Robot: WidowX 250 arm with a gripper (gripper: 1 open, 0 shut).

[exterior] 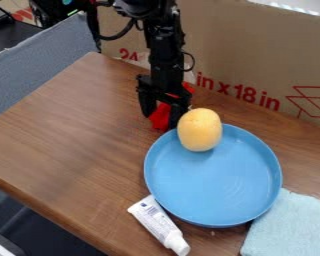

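The black gripper [163, 102] is low over a red object [159, 118] at the back of the wooden table, just behind and left of a blue plate [212, 191]. Its fingers are around or just above the red object; whether they touch it cannot be told. A yellow egg-shaped object [199, 130] rests on the back part of the plate, partly beside the gripper. The red object is largely hidden by the gripper and the yellow object.
A white tube [160, 225] lies front-left of the plate, and a pale cloth [286, 227] lies at the front right. A cardboard box [263, 65] stands behind. The table's left side is clear.
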